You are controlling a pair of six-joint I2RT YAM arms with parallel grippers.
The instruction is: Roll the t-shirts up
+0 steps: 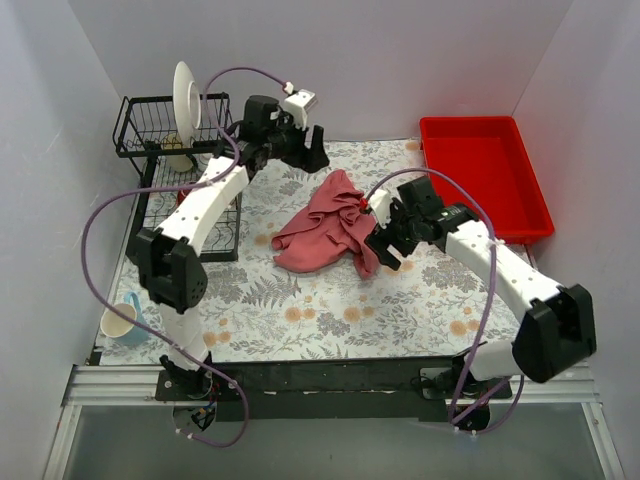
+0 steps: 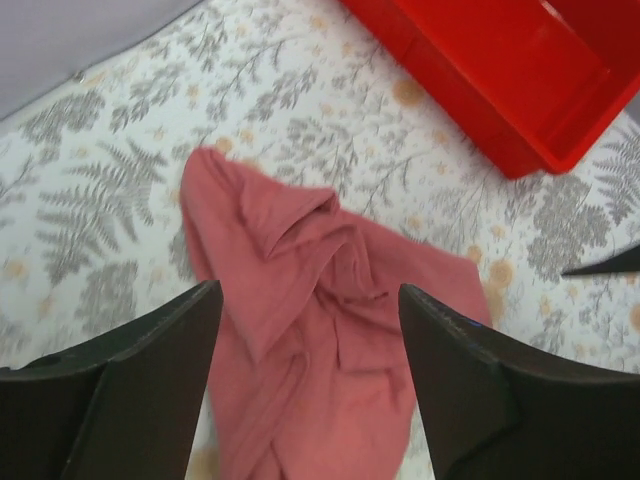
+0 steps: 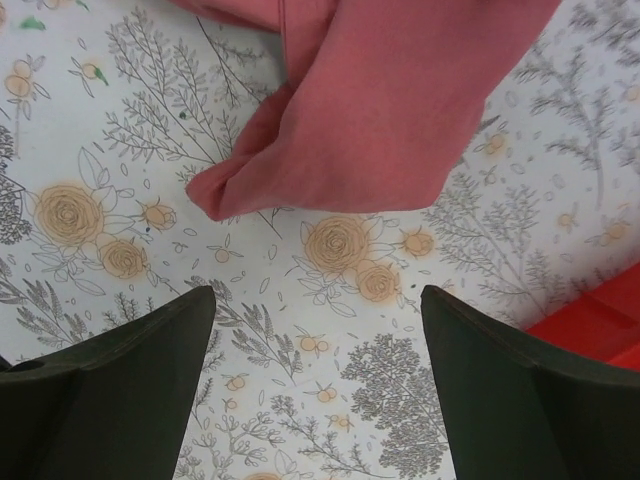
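A dark pink T-shirt [image 1: 325, 230] lies crumpled on the flowered cloth in the middle of the table. Folds and creases of the shirt [image 2: 300, 290] show in the left wrist view, below and beyond the fingers. My left gripper [image 1: 314, 150] is at the back, just past the shirt's far end, open and empty. Close to the shirt's right edge stands my right gripper [image 1: 380, 250], its fingers apart with nothing between them. In the right wrist view a corner of the shirt [image 3: 350, 130] lies ahead of the open fingers.
An empty red bin [image 1: 485, 175] stands at the back right. At the left is a black dish rack [image 1: 180, 120] holding a white plate [image 1: 186, 100], with a light blue mug [image 1: 122, 322] in front of it. The front of the tablecloth is clear.
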